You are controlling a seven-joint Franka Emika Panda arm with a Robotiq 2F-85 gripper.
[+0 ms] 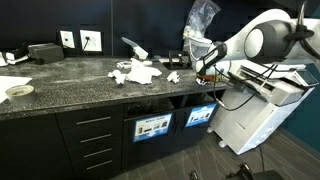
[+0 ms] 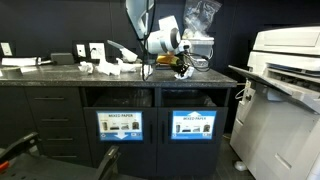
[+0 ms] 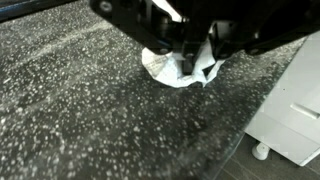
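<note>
A crumpled piece of white paper (image 3: 160,68) shows in the wrist view, low over or on the dark speckled countertop. My gripper is shut on it, and paper bulges out on both sides of the dark fingers. Part of the paper is hidden behind the gripper. From the second exterior view, my gripper (image 2: 184,70) is down at the counter's right part, with a bit of white paper (image 2: 188,74) at its tip. Whether the paper touches the counter is hard to tell.
More crumpled white paper (image 1: 140,72) lies mid-counter, with a smaller piece (image 1: 173,77) to its right. A tape roll (image 1: 20,91) sits at the left. Below the counter are bins labelled mixed paper (image 2: 193,125). A white machine (image 2: 285,100) stands at the right.
</note>
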